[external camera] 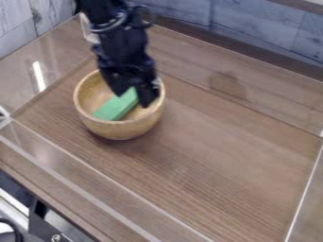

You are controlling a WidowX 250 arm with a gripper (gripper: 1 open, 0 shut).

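The dark robot gripper [128, 74] hangs over a wooden bowl [108, 129] at the centre left of the table, its lower parts blurred. Inside the bowl lies a green block [116, 107], partly hidden behind the gripper. Whether the gripper touches the block cannot be told from this view.
The wooden table [214, 170] is clear to the right and in front of the bowl. Walls edge the table at the back. A small white object at the upper left, behind the arm, is too indistinct to identify.
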